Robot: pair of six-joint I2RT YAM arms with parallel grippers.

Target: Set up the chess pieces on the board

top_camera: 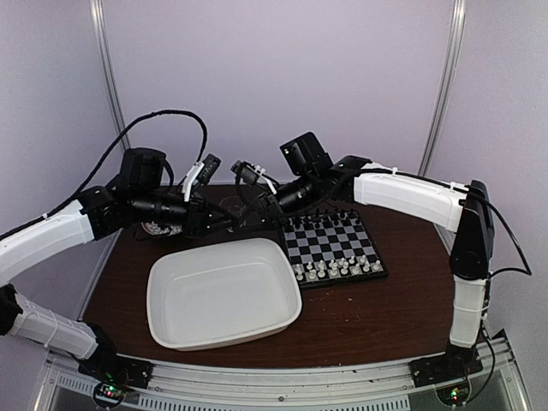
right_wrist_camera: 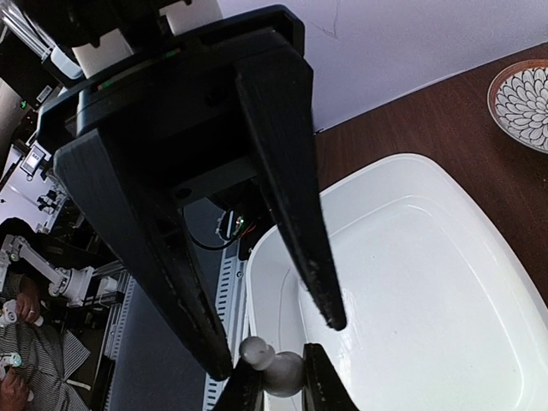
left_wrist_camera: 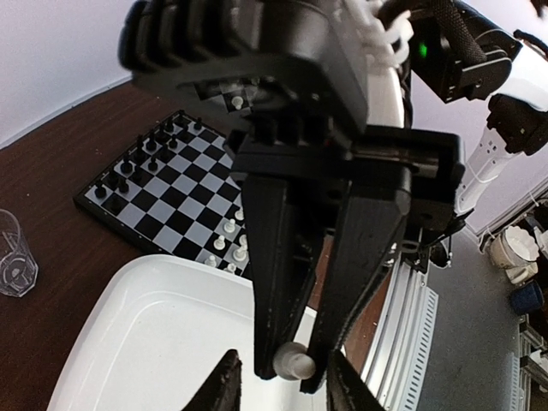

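A small white chess piece (right_wrist_camera: 283, 373) is pinched between the fingertips of my right gripper. Around that piece, my left gripper stands open, its two fingers (left_wrist_camera: 227, 381) on either side; whether they touch it I cannot tell. In the top view the two grippers meet above the back edge of the white tray, and the piece is too small to make out there. The chessboard (top_camera: 330, 241) lies right of the tray, with white pieces (top_camera: 334, 270) along its near side and dark pieces (left_wrist_camera: 137, 158) along its far side.
The white tray (top_camera: 223, 291) looks empty. A clear glass (left_wrist_camera: 15, 261) stands behind it, and a patterned bowl (right_wrist_camera: 524, 103) sits at the back left, mostly behind the left arm in the top view. Bare table (top_camera: 385, 317) lies in front of the board.
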